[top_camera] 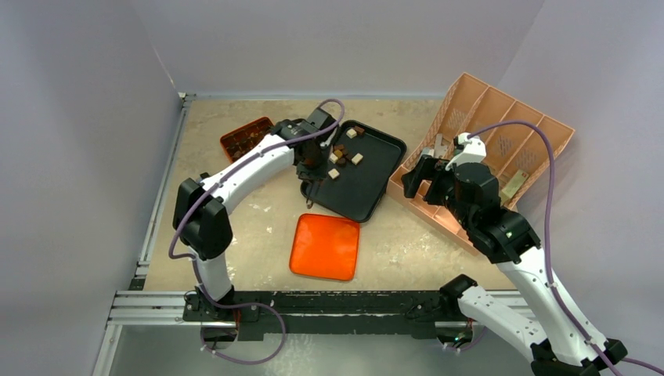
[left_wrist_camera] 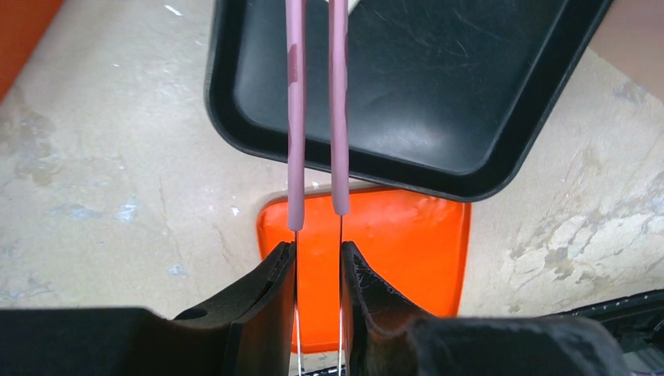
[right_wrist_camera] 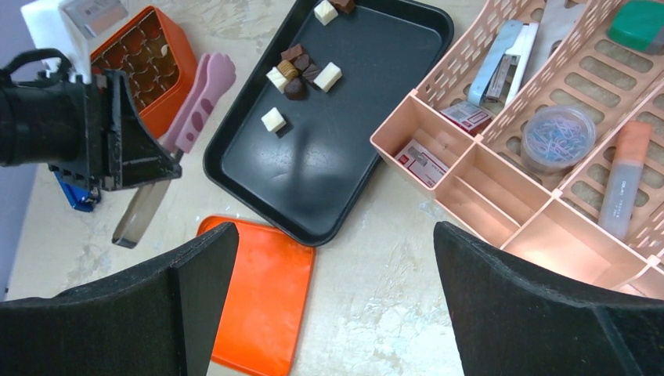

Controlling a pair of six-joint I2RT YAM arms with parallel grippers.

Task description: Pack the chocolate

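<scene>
Brown and white chocolates (right_wrist_camera: 294, 88) are grouped on the black tray (right_wrist_camera: 376, 94), with a few others apart. A red box with compartments (right_wrist_camera: 145, 47) sits at the back left. My left gripper holds pink-tipped tongs that hang over the black tray's edge, in the left wrist view; the two tips are slightly apart, with no chocolate seen between them. My right gripper stands open and empty over the front of the pink organizer.
An orange tray (top_camera: 324, 247) lies in front of the black tray. The pink organizer (top_camera: 501, 110) with stationery fills the right side. Blue items (right_wrist_camera: 74, 196) lie at the left. Bare table surrounds the trays.
</scene>
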